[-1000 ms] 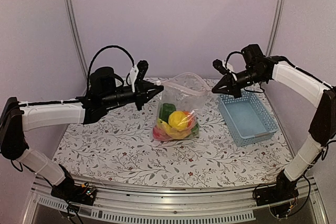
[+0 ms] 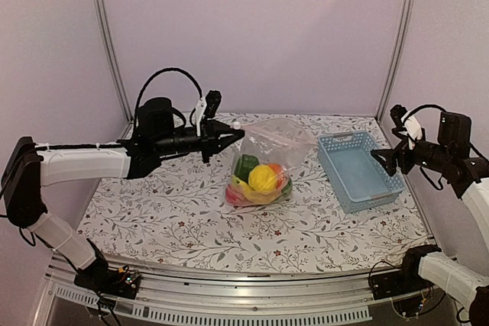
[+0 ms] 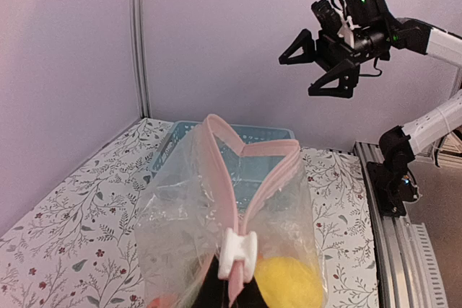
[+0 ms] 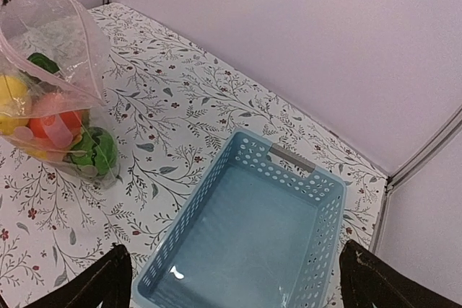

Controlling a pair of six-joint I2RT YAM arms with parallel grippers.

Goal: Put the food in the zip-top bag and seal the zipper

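The clear zip top bag stands on the table's middle with colourful food inside: a yellow piece, a dark green piece and a reddish-orange piece. My left gripper is shut on the left end of its top edge. In the left wrist view the pink zipper strip runs between the fingers, and a white slider sits just ahead of them. The mouth of the bag gapes beyond the slider. Over on the right, my right gripper stands open and empty, apart from the bag.
A light blue basket lies empty to the right of the bag, with the right gripper above its right side. Bare patterned table stretches in front and to the left. Walls close off the back and sides.
My right gripper has left the bag's right top corner, opened, and moved to the right, over the basket's right side. The bag's free side has sagged a little. The left arm has barely moved.
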